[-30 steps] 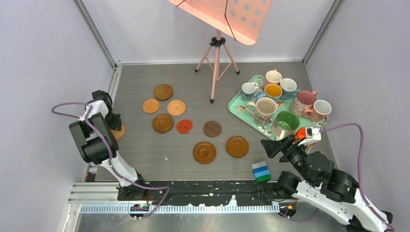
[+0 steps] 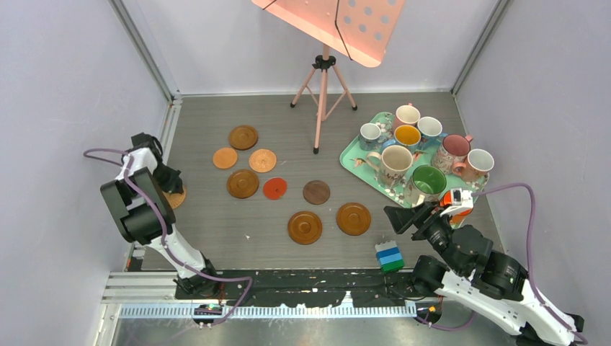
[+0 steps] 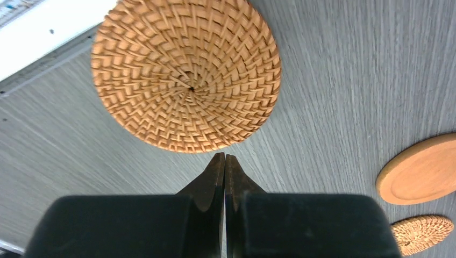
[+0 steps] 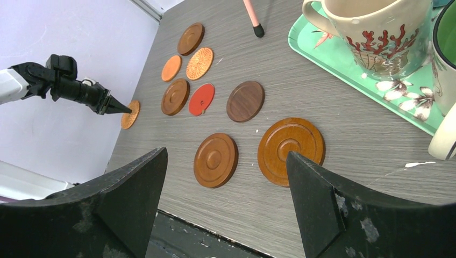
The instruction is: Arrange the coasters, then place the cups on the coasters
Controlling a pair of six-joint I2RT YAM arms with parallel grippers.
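Observation:
Several cups stand on a green tray at the right, among them a cream mug with coral print and a green-lined mug. Round coasters lie across the table, such as a wooden one and a red one. My left gripper is shut, nothing between its fingers, above a woven coaster at the far left. My right gripper is open and empty, just left of the tray's front, with the cream mug ahead of it in the right wrist view.
A pink stand rises at the back, and coloured blocks sit at the front edge beside my right arm. Bare table lies between the coasters and along the front left.
My right gripper has moved slightly left and toward the back over the last second. The left arm has shifted slightly; the cups and coasters have not moved.

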